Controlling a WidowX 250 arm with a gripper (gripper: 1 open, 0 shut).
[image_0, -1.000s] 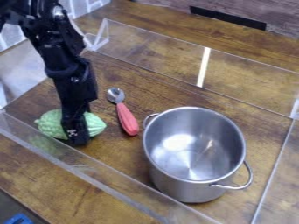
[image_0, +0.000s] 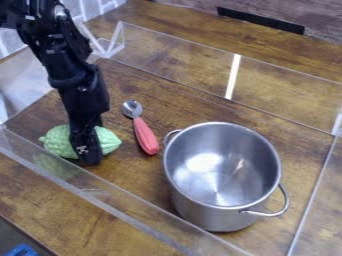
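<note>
A pale green, ridged object (image_0: 59, 142), perhaps a cabbage, lies on the wooden table at the left, partly hidden by my black gripper (image_0: 83, 150). The gripper is lowered onto it, fingertips over its right part; whether they are closed on it is hard to tell.
A red-handled spoon (image_0: 143, 135) lies just right of the gripper. A large steel pot (image_0: 221, 170) stands at the right. Clear panels border the work area along the left front, back and right. The table (image_0: 187, 95) is bare behind the pot.
</note>
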